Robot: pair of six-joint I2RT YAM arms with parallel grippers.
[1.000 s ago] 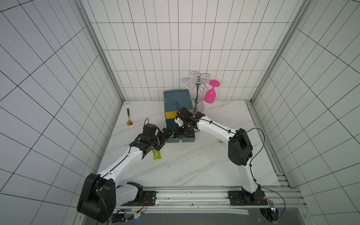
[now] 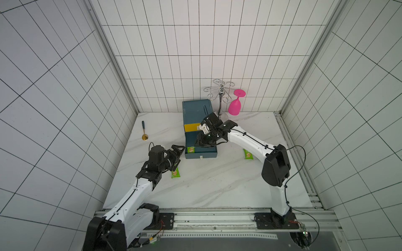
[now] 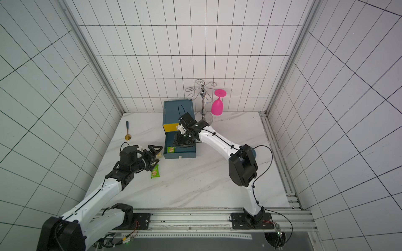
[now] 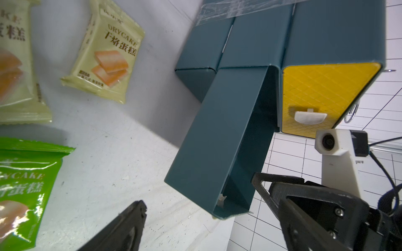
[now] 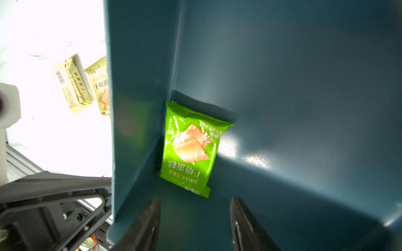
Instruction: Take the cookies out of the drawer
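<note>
A teal drawer (image 2: 201,155) is pulled out below the yellow-fronted compartment (image 4: 322,92). Inside lies a green cookie packet (image 5: 188,146), against one side wall. My right gripper hovers above the drawer's interior, its fingers apart with nothing visible between them. My left gripper stands open left of the drawer, above the table. Outside the drawer are cream packets (image 4: 102,54) and a green packet (image 2: 175,172) near my left gripper.
A spoon (image 2: 144,133) lies at back left. A chrome stand (image 2: 220,100) with a pink glass (image 2: 235,106) stands behind. Another green packet (image 2: 248,154) lies on the right. The front middle of the table is clear.
My left gripper has moved left, away from the drawer. My right arm has risen slightly and shifted right, leaving the green packet in the drawer more visible.
</note>
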